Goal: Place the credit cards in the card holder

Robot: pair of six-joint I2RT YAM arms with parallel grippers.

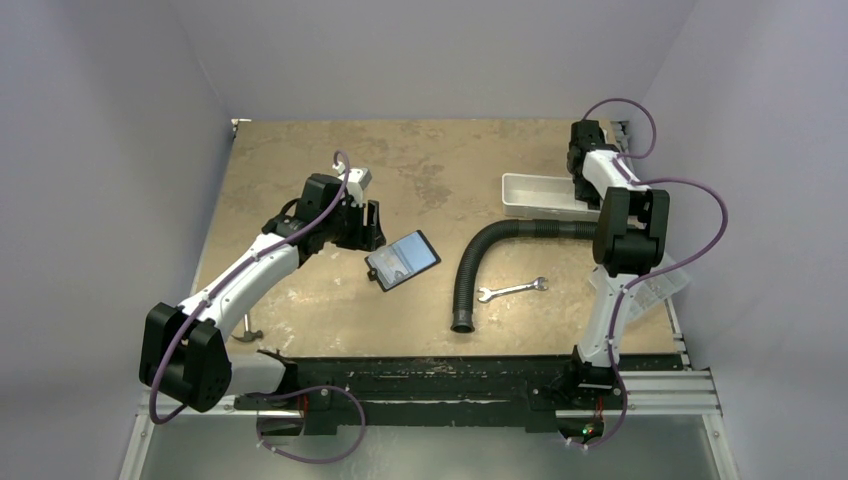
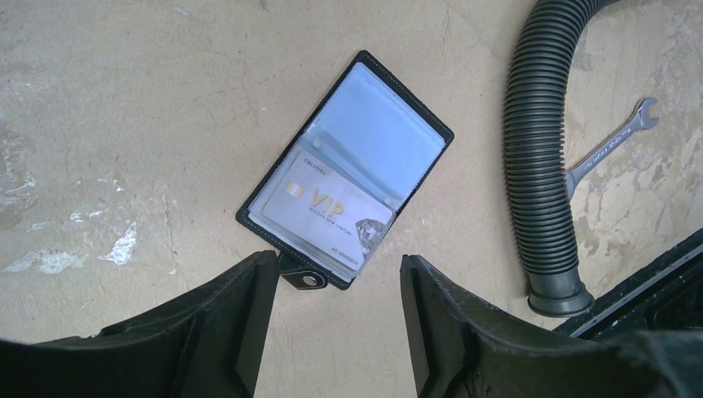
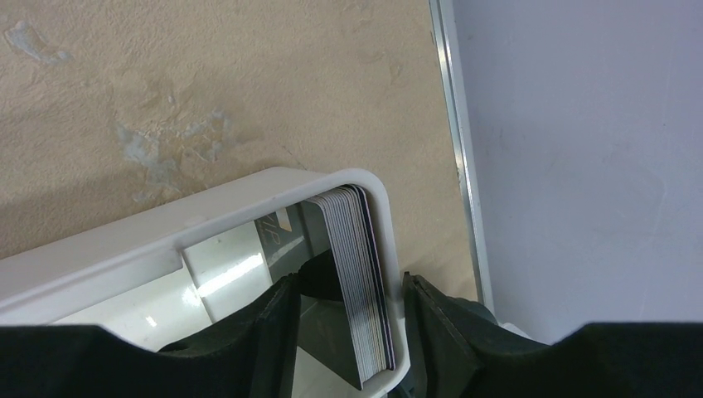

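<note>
An open card holder [image 2: 383,116] lies on the table, a VIP card [image 2: 327,211] in its lower part. My left gripper is open above it, nothing between its fingers. At the far right, a white container [image 3: 116,234] holds a stack of cards [image 3: 355,274] on edge against its end wall, with more cards lying flat. My right gripper is open over that stack, one finger inside the container, the other by the end wall.
A black corrugated hose [image 1: 470,270] curves between holder and container. A wrench [image 1: 512,289] lies beside it, a hammer [image 1: 248,334] at the left. A clear organiser [image 1: 662,288] is partly under the right arm. The back middle is clear.
</note>
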